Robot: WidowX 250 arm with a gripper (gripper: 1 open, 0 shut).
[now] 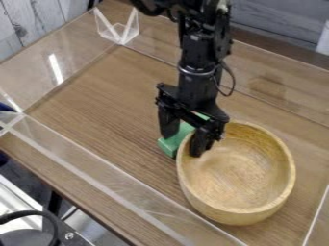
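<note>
My black gripper (186, 127) hangs low over the middle of the table, its fingers open around or just over a green object (172, 145), which is partly hidden behind them. The right finger is at the far-left rim of a large beige bowl (238, 183); whether it touches the rim or the green object I cannot tell.
The wooden table (90, 106) is largely bare on the left. A small transparent holder (115, 27) stands at the back left. A cable (38, 231) lies at the lower left corner.
</note>
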